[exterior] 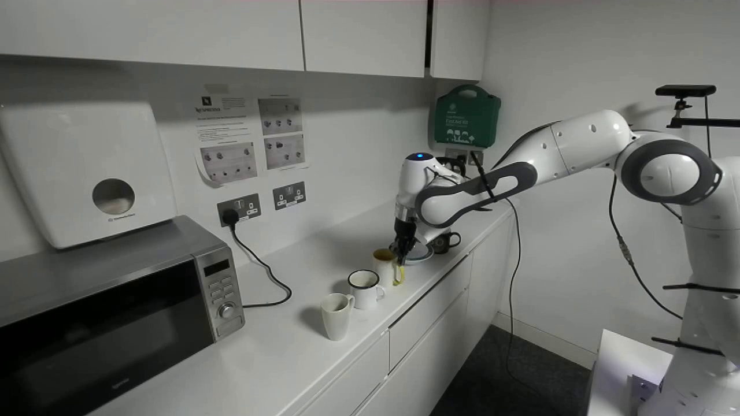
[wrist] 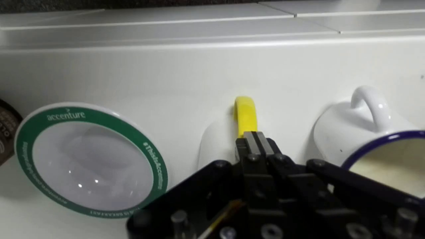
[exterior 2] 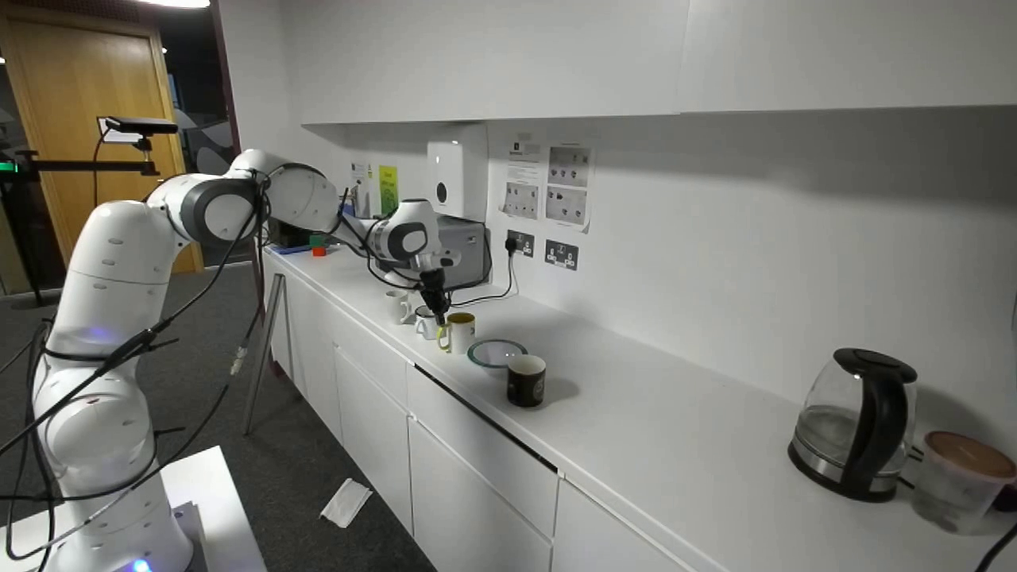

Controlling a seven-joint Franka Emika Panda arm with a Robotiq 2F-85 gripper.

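My gripper is shut, its two fingertips pressed together, and nothing clearly shows between them. It points down at the mug with the yellow handle (wrist: 245,113); the tips overlap the inner end of that handle in the wrist view, and whether they touch it I cannot tell. Most of the mug's white body (wrist: 217,143) is hidden behind the fingers there. From exterior view 2 the mug (exterior 2: 462,334) stands upright on the counter, yellow inside, with the fingertips close to its handle side.
On one side is a green-rimmed bowl (wrist: 91,159), then a black mug (exterior 2: 526,381). On the other stand a dark-rimmed white mug (exterior: 364,297) and a tall white mug (exterior: 336,319). The counter edge is close. A kettle (exterior 2: 853,429) sits farther along, past clear counter.
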